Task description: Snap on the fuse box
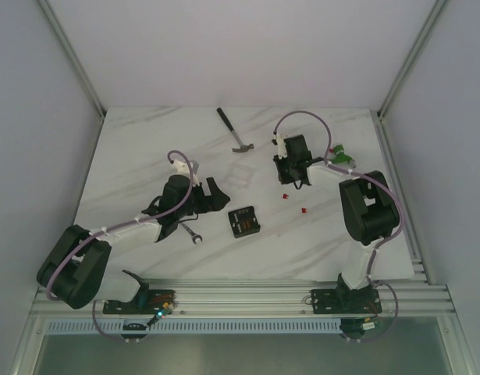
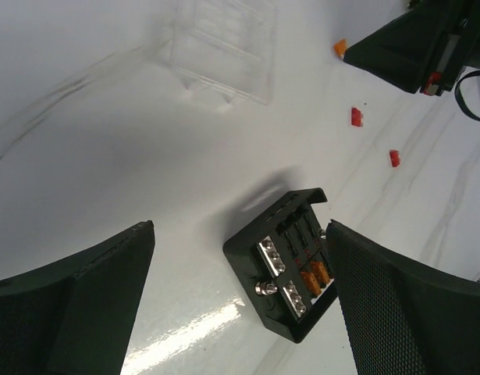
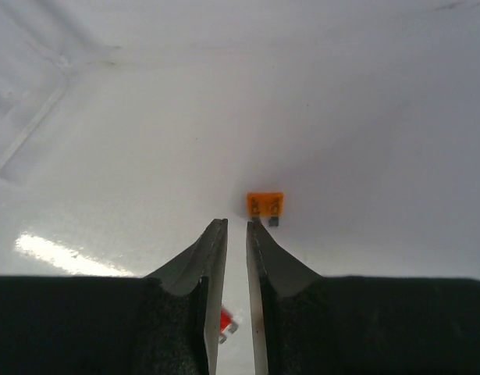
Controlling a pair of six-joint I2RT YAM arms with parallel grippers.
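The black fuse box (image 1: 243, 222) lies open on the table at centre; in the left wrist view its body (image 2: 255, 258) shows terminal strips and orange fuses inside, below my open left gripper (image 1: 210, 195), whose fingers (image 2: 76, 305) are empty. My right gripper (image 1: 282, 168) is at back right; its fingertips (image 3: 257, 233) are close together, with no held object clearly visible. An orange fuse (image 3: 264, 204) lies just beyond them, and a red fuse (image 3: 225, 320) is partly hidden behind them. Two red fuses (image 1: 286, 196) (image 1: 304, 210) lie to the right of the box.
A clear plastic cover (image 1: 241, 175) lies behind the box. A hammer (image 1: 236, 137) is at the back, a wrench (image 1: 191, 233) at the left, and a green object (image 1: 341, 156) at the back right. The front right of the table is mostly free.
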